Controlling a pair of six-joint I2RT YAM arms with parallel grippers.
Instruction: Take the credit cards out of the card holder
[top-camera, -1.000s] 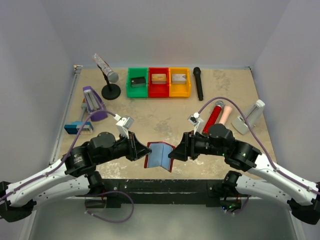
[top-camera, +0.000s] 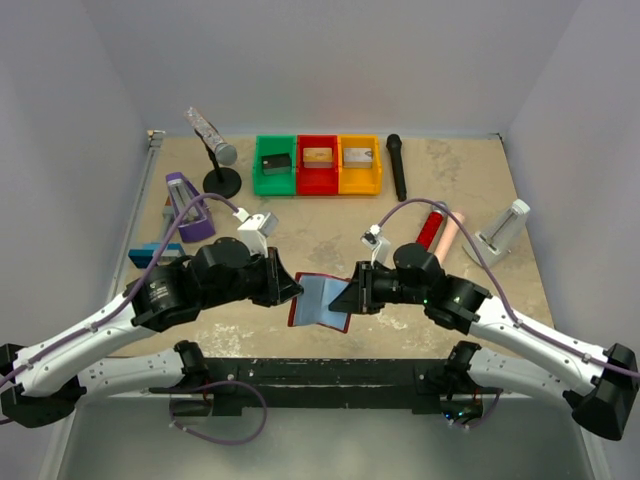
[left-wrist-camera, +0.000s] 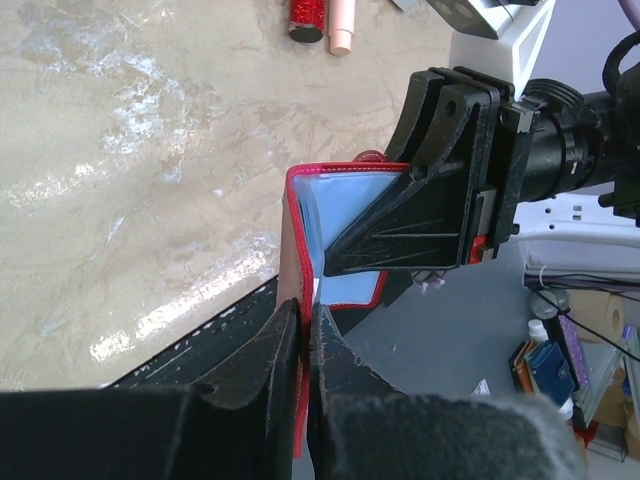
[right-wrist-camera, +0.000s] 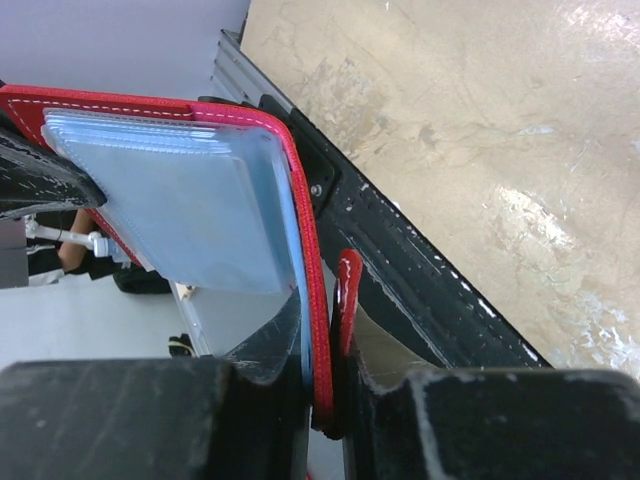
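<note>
The card holder (top-camera: 317, 300) is held up between both arms, opened out like a book, with red trim and pale blue clear sleeves (right-wrist-camera: 190, 190) inside. On its left edge my left gripper is shut, the red border (left-wrist-camera: 301, 250) running down between its fingers. The opposite side is gripped by my right gripper, shut on the red-trimmed edge (right-wrist-camera: 310, 230). A dark finger of the left gripper shows at the left of the right wrist view. No separate card can be made out in the sleeves.
Green (top-camera: 275, 185), red (top-camera: 317, 183) and orange (top-camera: 360, 181) bins stand at the back, each with a small block inside. A microphone (top-camera: 397, 165), a red cylinder (top-camera: 430, 229) and a white stapler-like object (top-camera: 502, 230) lie right. The middle table is bare.
The holder has shifted slightly toward the back and become tilted. My left gripper has moved a little back with it, and the right gripper has moved slightly left.
</note>
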